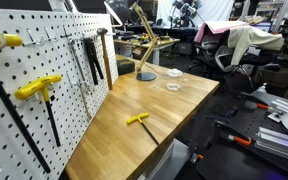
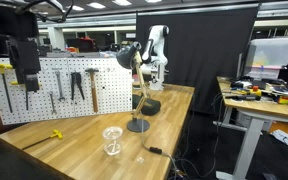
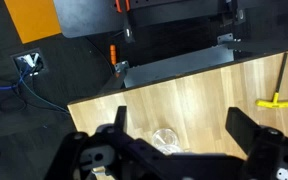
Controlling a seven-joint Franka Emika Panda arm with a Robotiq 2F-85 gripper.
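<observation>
A yellow T-handle hex key [image 1: 139,119] lies on the wooden table, its dark shaft pointing toward the table's near edge. The same hex key [image 2: 55,134] appears at the left in exterior view 2, and its yellow handle [image 3: 275,103] at the right in the wrist view. A clear round container [image 2: 112,140] stands on the table, also visible as a clear container [image 3: 166,140] in the wrist view. My gripper is open above the table edge, with nothing held between its widely spread fingers. In exterior view 2 the dark gripper hangs at upper left.
A white pegboard [image 1: 44,75] holding hex keys and hammers borders the table [image 2: 89,160]. A desk lamp [image 2: 139,100] stands behind the clear container. Bare wood surrounds the hex key. A second, cluttered table [image 2: 254,105] is at the right.
</observation>
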